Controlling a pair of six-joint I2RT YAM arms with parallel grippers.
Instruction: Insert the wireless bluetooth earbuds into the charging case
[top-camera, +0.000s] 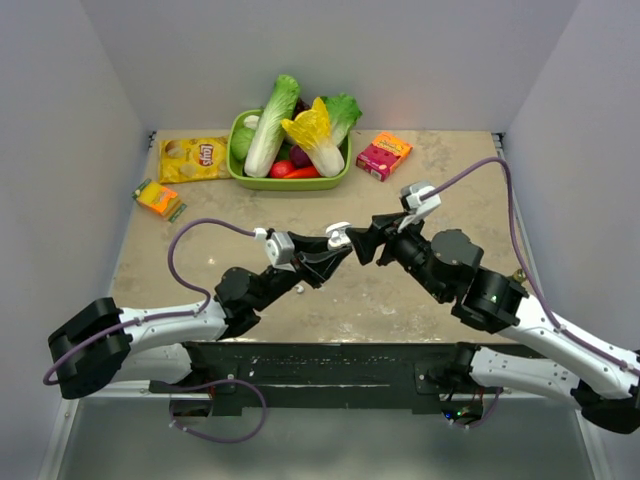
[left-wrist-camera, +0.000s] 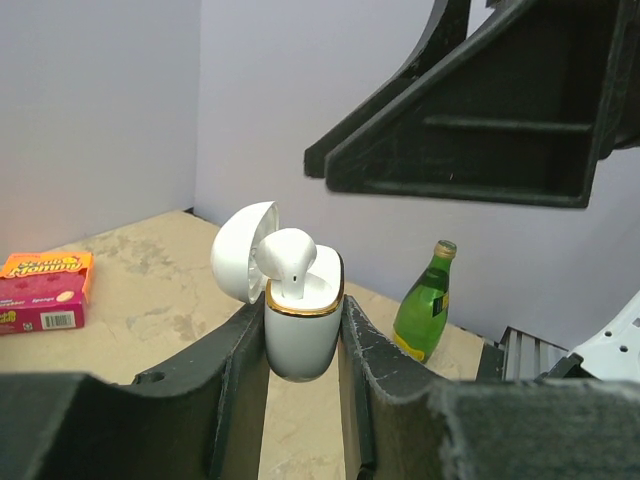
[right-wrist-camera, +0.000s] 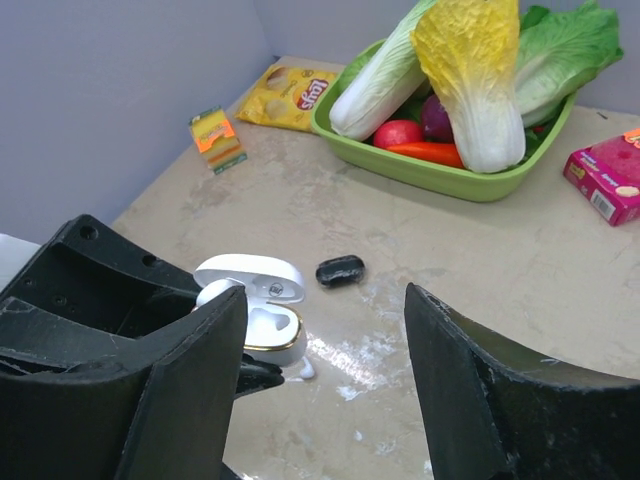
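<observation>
The white charging case (left-wrist-camera: 300, 345) is pinched upright in my left gripper, its lid (left-wrist-camera: 238, 250) swung open. A white earbud (left-wrist-camera: 287, 252) sits in the case with its rounded head standing above the rim; how deep it sits is hard to tell. Close beside the case, my right gripper is parted, nothing between its fingers. In the left wrist view, its black fingertips (left-wrist-camera: 370, 165) hover above and to the right of the earbud. On the table below lies a small white piece, probably the other earbud (top-camera: 300, 289), partly hidden by the case in the right wrist view.
A small dark object (right-wrist-camera: 340, 270) rests on the table beyond the case. Farther back are a green vegetable basket (top-camera: 290, 184), a chip bag (top-camera: 193, 160), a yellow box (top-camera: 158, 198) and a pink box (top-camera: 383, 155). A green bottle (left-wrist-camera: 424, 305) stands to the right.
</observation>
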